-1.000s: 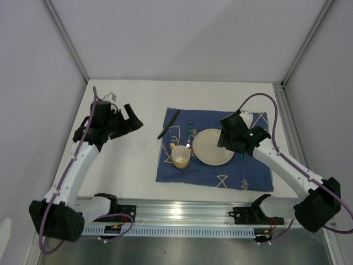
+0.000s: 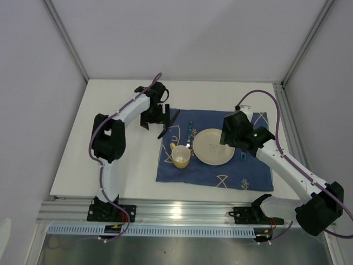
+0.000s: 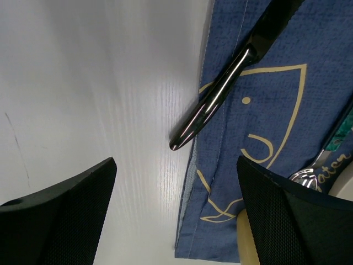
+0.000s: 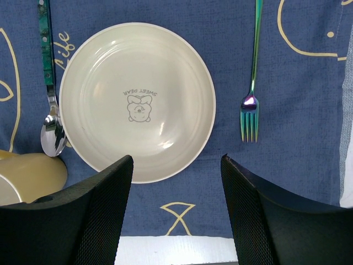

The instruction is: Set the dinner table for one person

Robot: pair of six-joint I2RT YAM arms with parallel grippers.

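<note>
A blue placemat (image 2: 193,174) holds a cream plate (image 4: 138,83), a spoon (image 4: 52,132) left of it, a green-purple fork (image 4: 249,118) right of it, and a yellow mug (image 4: 38,174) at lower left. A black knife (image 3: 215,94) lies diagonally on the mat's left edge, its handle reaching onto the white table. My left gripper is open above that handle, nothing between its fingers. My right gripper stands open over the plate and fork, holding nothing.
The white table (image 2: 77,165) is otherwise bare left of the mat and behind it. Walls surround the back and sides.
My left gripper has moved right from over the bare left table to the knife at the mat's left edge. The right arm has barely moved.
</note>
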